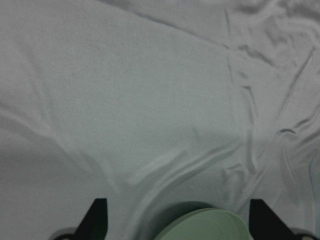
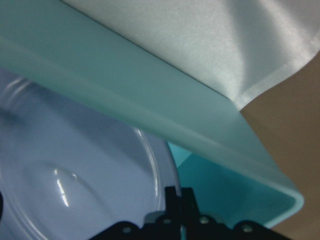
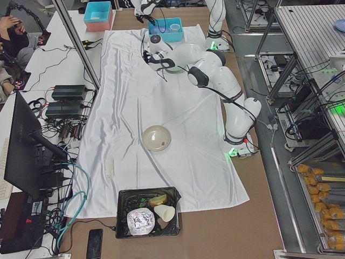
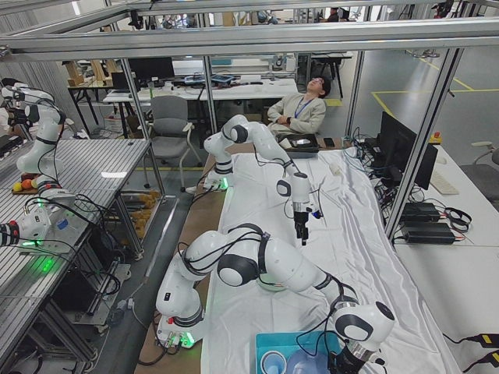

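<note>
A blue bin point(image 3: 180, 35) at the far end holds a blue plastic dish point(image 2: 80, 155) and a cup point(image 4: 273, 363). My right gripper is down at the dish's rim, fingertips together; whether the rim is between them is unclear. My left gripper point(image 4: 301, 232) hangs over the white cloth; in the left wrist view its fingers stand apart with a pale green round item point(image 1: 200, 230), probably a plate or bowl, partly visible below between them. A beige plate point(image 3: 156, 138) lies on the middle of the cloth.
A black crate point(image 3: 123, 210) with a foil item and other waste stands at the near end. A monitor and cables line the left side. Much of the cloth is clear.
</note>
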